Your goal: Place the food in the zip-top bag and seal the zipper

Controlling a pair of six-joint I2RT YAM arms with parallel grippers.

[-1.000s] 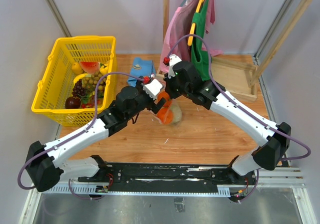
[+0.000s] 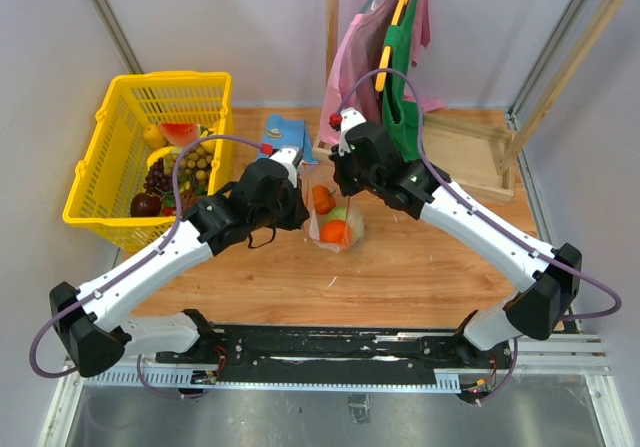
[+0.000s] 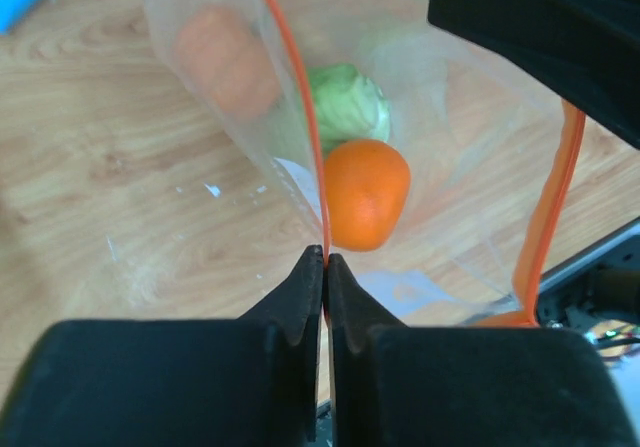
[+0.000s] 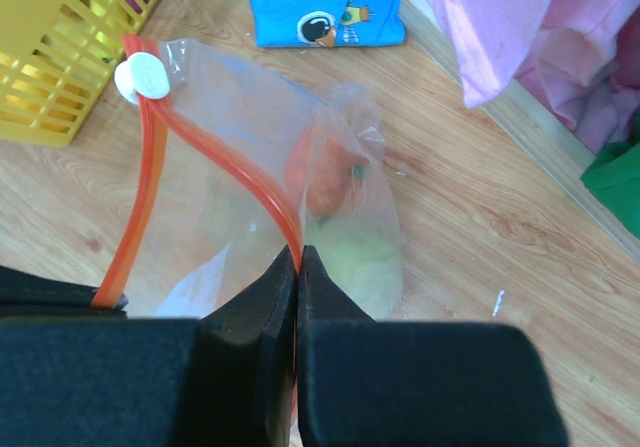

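Note:
The clear zip bag [image 2: 351,229] stands on the table, holding orange fruits [image 3: 365,195] and a pale green leafy item [image 3: 350,104]. My left gripper is shut on one orange-edged rim of the bag's opening. My right gripper is shut on another stretch of that orange rim, with the bag hanging open between them. In the top view both grippers are close together above the bag, their tips partly hidden by the wrists.
A yellow basket [image 2: 110,147] of fruit stands at left. A blue pouch [image 4: 325,2] lies behind the bag. A wooden rack [image 2: 580,47] with hanging pink and green cloths stands at back right. The front table is clear.
My left arm has shifted and turned at the wrist, now pulled slightly back to the left of the bag. The right arm has stayed in place.

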